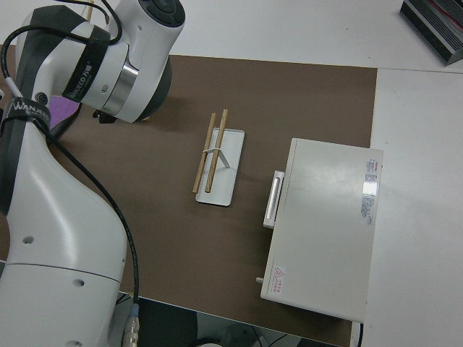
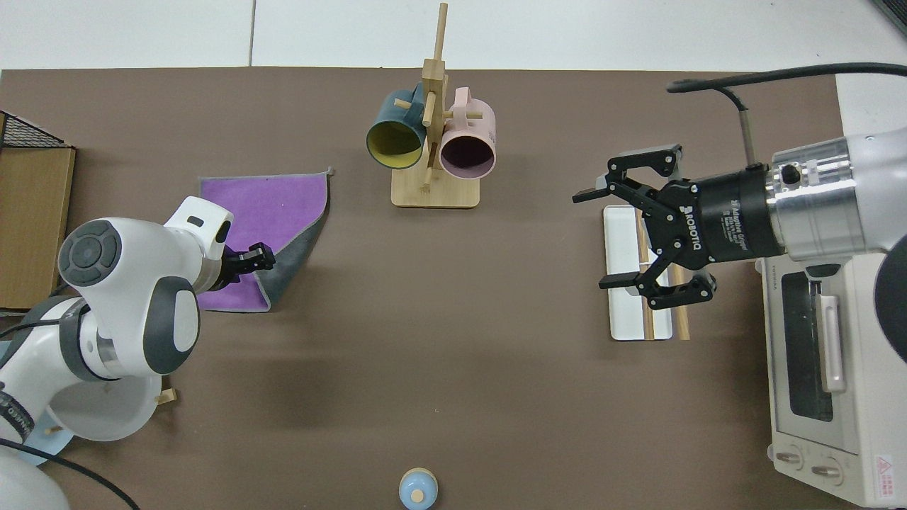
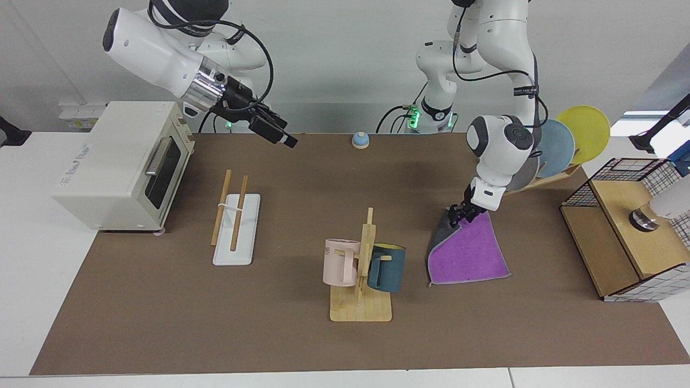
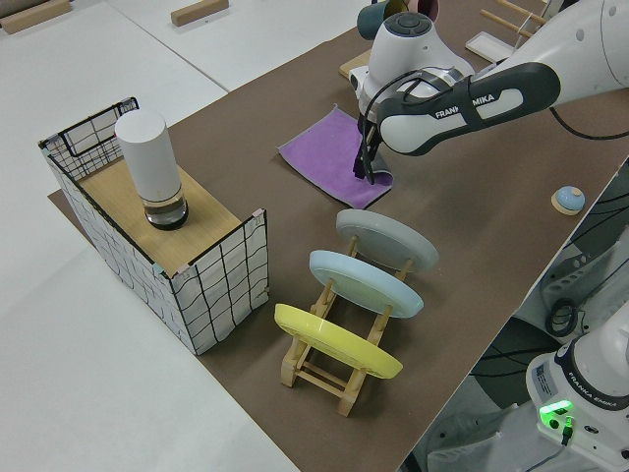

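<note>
A purple cloth (image 2: 255, 204) with its grey side folded up along one edge lies on the brown mat. My left gripper (image 2: 259, 259) is over that fold; whether it is open or shut is hard to see. My right gripper (image 2: 587, 238) stands open above a white rack with two wooden sticks (image 3: 236, 255), nothing between its fingers. A wooden mug tree (image 2: 434, 195) holds a teal mug (image 2: 391, 127) and a pink mug (image 2: 468, 127).
A white oven (image 2: 808, 442) stands at the right, a wire-sided shelf (image 2: 30, 221) at the left. A plate rack (image 4: 349, 393) is near the left arm, a small blue object (image 2: 417, 484) at the front. The middle is clear.
</note>
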